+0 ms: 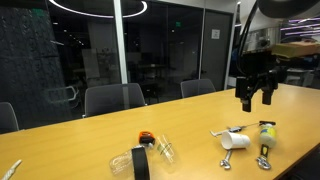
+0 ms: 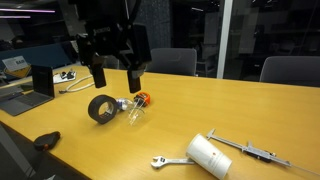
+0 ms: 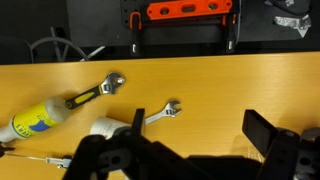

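My gripper (image 1: 257,98) hangs open above the table, nothing between its fingers; the wrist view shows its dark fingers wide apart over bare wood. Under and beside it lies a white cup (image 1: 235,142) on its side. A small silver wrench (image 3: 162,112) lies by the cup, near the left finger in the wrist view. A second wrench with a dark handle (image 3: 97,90) rests beside a bottle with a yellow-green label (image 3: 38,119). Behind the cup stretches a caliper (image 2: 250,150).
A black tape roll (image 1: 141,163), clear plastic pieces (image 1: 166,150) and an orange-and-black item (image 1: 147,137) stand together farther along the table. Chairs (image 1: 114,98) line the far side. Much of the tabletop (image 1: 70,145) is bare.
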